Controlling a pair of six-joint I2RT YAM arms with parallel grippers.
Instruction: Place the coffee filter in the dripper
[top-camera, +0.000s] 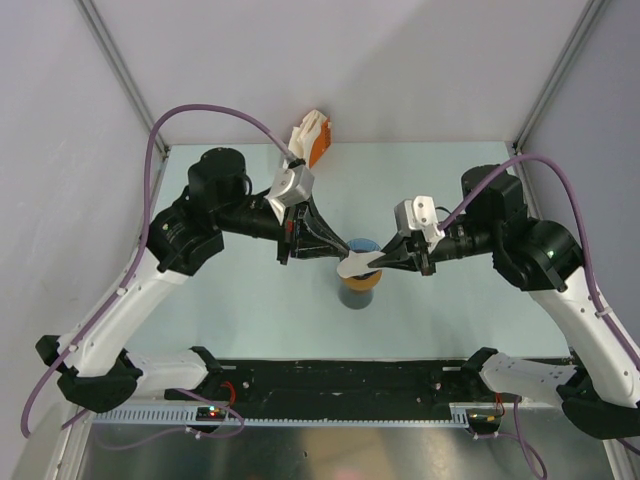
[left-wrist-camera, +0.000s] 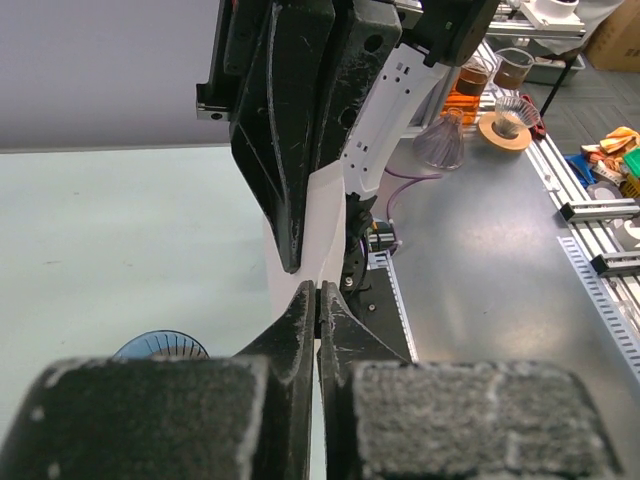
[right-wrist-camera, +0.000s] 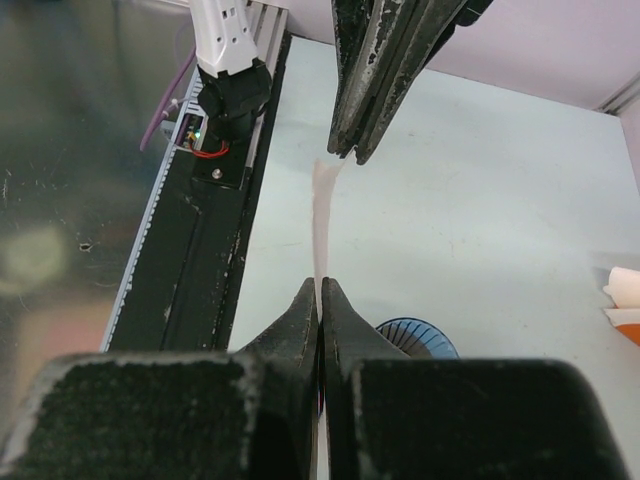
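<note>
The white paper filter (top-camera: 355, 265) is over the dripper (top-camera: 360, 285), which has a blue-rimmed top and stands mid-table. My right gripper (top-camera: 374, 264) is shut on the filter, holding it upright, thin in the right wrist view and broad in the left. My left gripper is shut with its tips at the filter's other side, touching or very near it; whether paper is between them I cannot tell. The ribbed dripper top (right-wrist-camera: 415, 335) shows below the filter in the right wrist view.
A pack of filters (top-camera: 310, 138) lies at the table's back. The white table (top-camera: 230, 310) is otherwise clear around the dripper, with a dark rail along its front edge.
</note>
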